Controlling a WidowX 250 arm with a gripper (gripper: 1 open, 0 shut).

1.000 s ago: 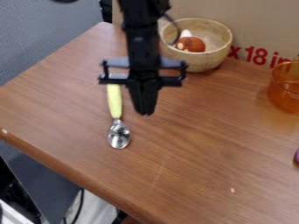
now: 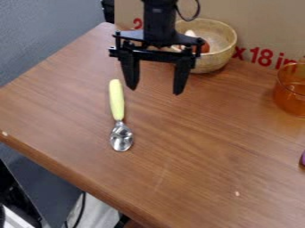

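Observation:
The black gripper (image 2: 155, 80) hangs in the upper middle of the view, open, with a wide gap between its two fingers and nothing held. A spoon with a pale yellow handle (image 2: 116, 100) and a silver bowl end (image 2: 120, 139) lies on the wooden table (image 2: 191, 169), below and left of the gripper. A light wooden bowl (image 2: 217, 55) stands behind the gripper at the back, holding a reddish item, partly hidden by the arm.
An orange translucent container (image 2: 291, 93) stands at the right edge, with a small purple object (image 2: 301, 158) below it at the edge. Cardboard backs the table. The front middle of the table is clear.
The gripper has moved above the table: up and slightly right from one second ago, its fingers now showing apart. The spoon has not moved.

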